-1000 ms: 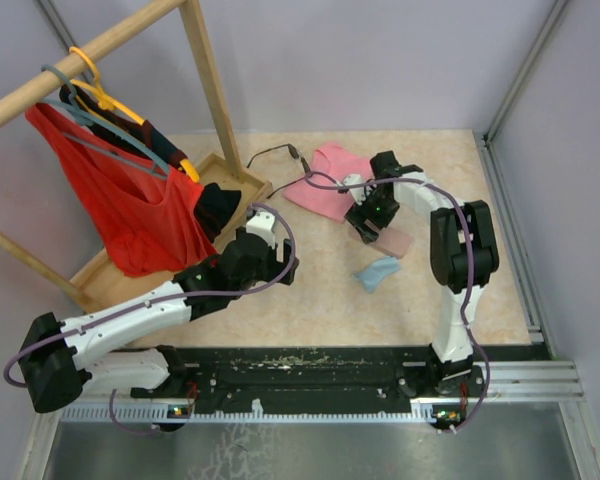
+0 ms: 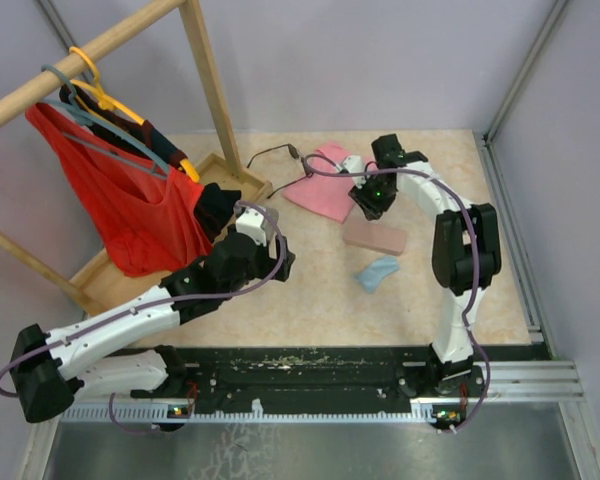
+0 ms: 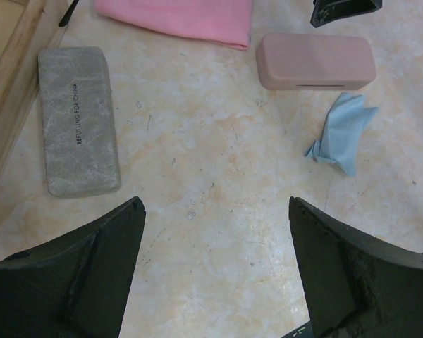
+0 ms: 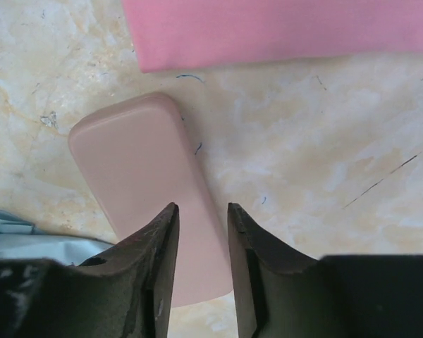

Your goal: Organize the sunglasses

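The sunglasses (image 2: 295,153), dark with legs spread, lie at the back between the wooden tray and the pink cloth. A pink case (image 3: 316,58) lies closed on the table, with a light blue cloth (image 3: 344,132) near it. My right gripper is over the pink case, its fingers part open and nothing between them. A grey case (image 3: 79,121) with lettering lies by the tray; from above, my left arm partly covers it. Beside it, my left gripper stands open and empty above bare table.
A pink folded cloth (image 2: 325,195) lies behind the pink case. To the left stands a wooden rack (image 2: 212,80) with hanging clothes, including a red garment (image 2: 130,215), over a wooden tray. The front middle of the table (image 2: 325,310) is clear.
My right gripper has drawn back slightly from the pink case and its fingers stand closer together. The pink case sits a little further left. My left gripper has shifted slightly left.
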